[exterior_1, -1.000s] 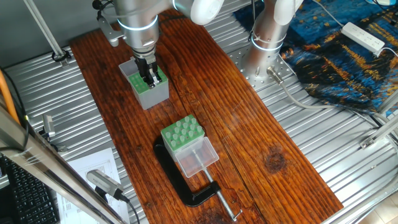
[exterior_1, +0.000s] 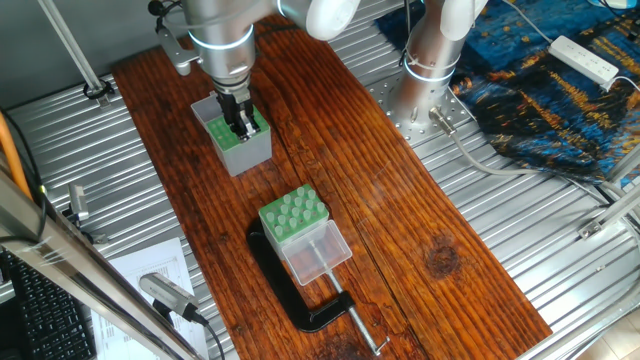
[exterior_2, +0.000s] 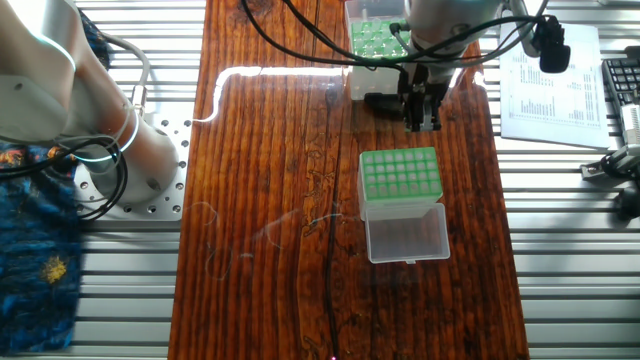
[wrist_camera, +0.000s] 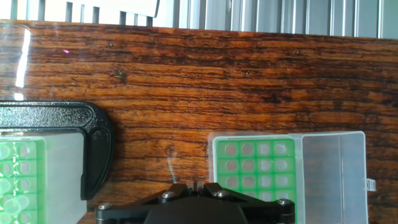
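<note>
My gripper points down with its fingers drawn together; nothing shows between them. In exterior view 1 the gripper (exterior_1: 247, 130) appears over a box with a green rack (exterior_1: 222, 131) at the far end of the board. The other outside view shows the gripper (exterior_2: 423, 118) just beside that box's rack (exterior_2: 400, 174), whose holes look empty. Its lid (wrist_camera: 333, 177) lies open on the right in the wrist view. A second open box carries a green rack (exterior_1: 293, 208) with several translucent tubes standing in it.
A black clamp (exterior_1: 290, 292) curves around the tube box, its screw rod (exterior_1: 362, 328) extending past the open clear lid (exterior_1: 318, 252). Wide bare stretches of the wooden board (exterior_1: 400, 230) lie beside the boxes. Cables (exterior_2: 330, 48) hang across the second outside view.
</note>
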